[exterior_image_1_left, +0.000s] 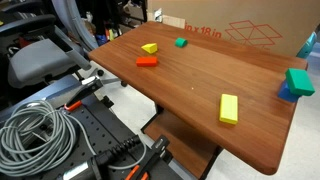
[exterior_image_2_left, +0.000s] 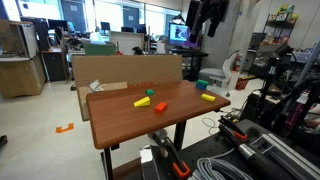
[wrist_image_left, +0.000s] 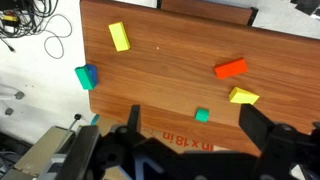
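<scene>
My gripper hangs high above the wooden table, its two dark fingers spread wide and nothing between them. Below it in the wrist view lie a red block (wrist_image_left: 230, 68), a yellow block (wrist_image_left: 243, 96) and a small green block (wrist_image_left: 202, 115), all loose on the wood. Apart from these, another yellow block (wrist_image_left: 119, 36) lies alone. At one end of the table, a green block (exterior_image_1_left: 298, 82) rests on a blue one (exterior_image_1_left: 289, 94) in exterior view 1. None of the blocks is touched by the gripper.
A cardboard panel (exterior_image_2_left: 128, 70) stands along one long side of the table (exterior_image_2_left: 110, 122). Coiled grey cable (exterior_image_1_left: 35, 140) lies beside the robot's base. Wide bare wood separates the lone yellow block from the red, yellow and green group.
</scene>
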